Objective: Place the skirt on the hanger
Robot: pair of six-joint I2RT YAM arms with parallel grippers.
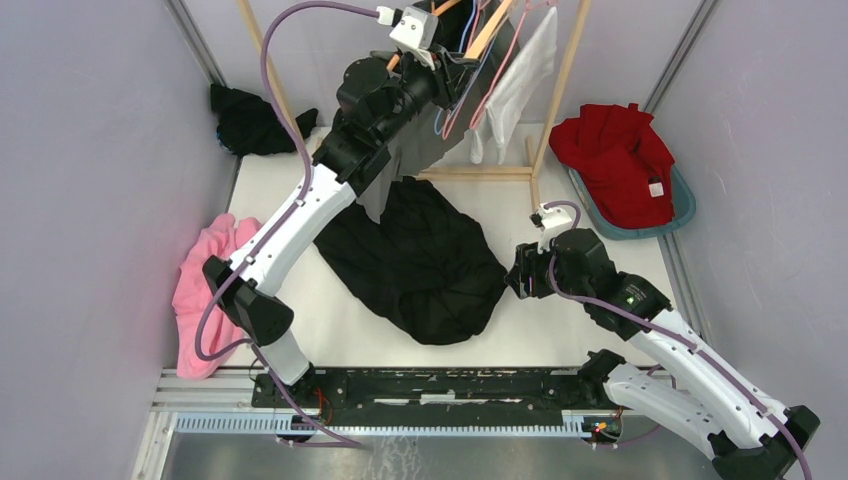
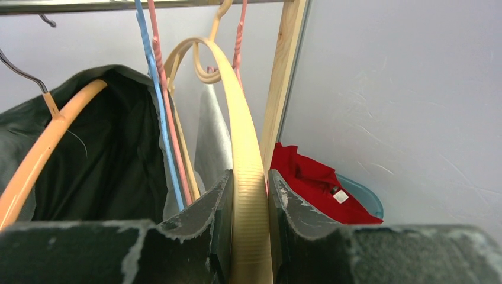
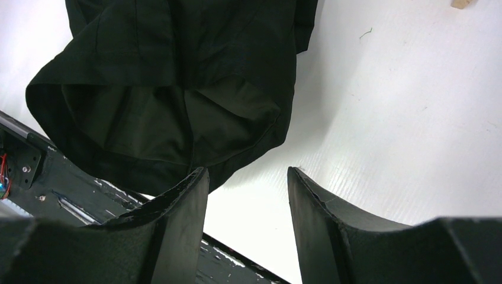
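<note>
High at the rack, my left gripper (image 1: 460,72) has a cream, ribbed plastic hanger (image 2: 245,154) between its fingers, which stand close on either side of it; its hook loops near the metal bar (image 2: 106,6). Pink and blue hangers (image 2: 169,142) hang beside it. A black garment (image 1: 410,265), likely the skirt, lies crumpled on the white floor; the right wrist view shows its folded open edge (image 3: 130,118). My right gripper hovers at its right side, open, with nothing between its fingers.
A teal basket (image 1: 625,230) with red cloth stands back right. A pink cloth (image 1: 210,300) lies at the left, another black cloth (image 1: 250,120) back left. Grey and white garments hang on the rack. The floor right of the black garment is clear.
</note>
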